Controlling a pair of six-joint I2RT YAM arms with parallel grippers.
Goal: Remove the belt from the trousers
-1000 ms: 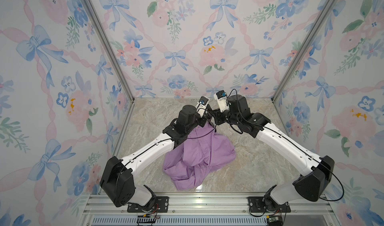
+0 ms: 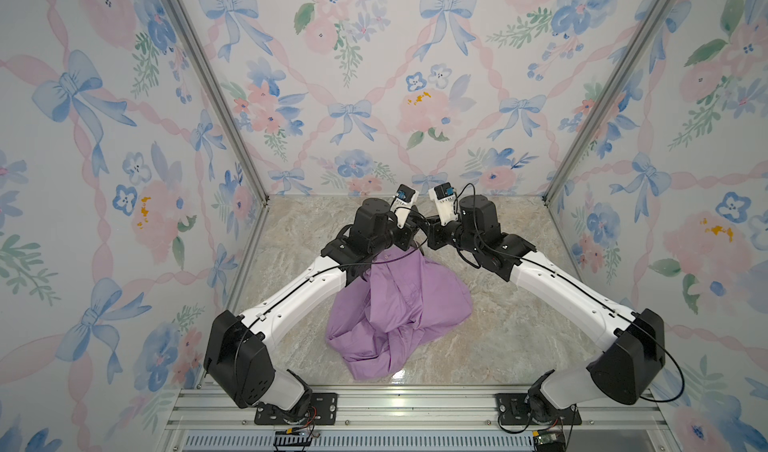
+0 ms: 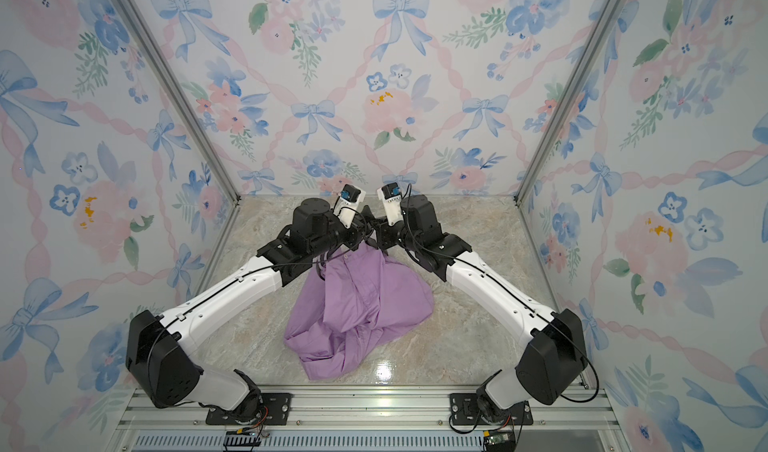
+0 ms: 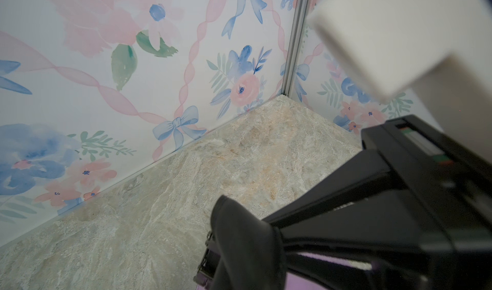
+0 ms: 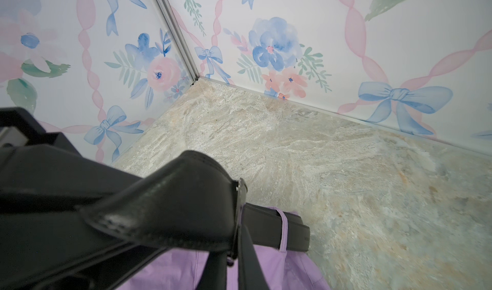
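Observation:
Lilac trousers (image 2: 384, 316) lie crumpled on the marble-look floor, waistband toward the back, under both grippers. A black leather belt (image 5: 159, 202) is raised above the waistband; part of it still runs through a lilac belt loop (image 5: 283, 228), and a metal piece shows on it. My left gripper (image 2: 412, 232) is shut on the belt, whose bent strap (image 4: 243, 243) crosses its fingertips in the left wrist view. My right gripper (image 2: 433, 229) is right beside it at the belt; its fingertips are mostly hidden by the leather, so its state is unclear.
Floral-patterned walls (image 3: 400, 92) with metal corner rails enclose the work area. Bare floor (image 3: 488, 292) is free to the right of the trousers and at the back left (image 2: 296, 236).
Over the last second my left gripper has risen slightly toward the back. The right gripper has shifted only a little, staying beside it. The trousers lie almost unchanged.

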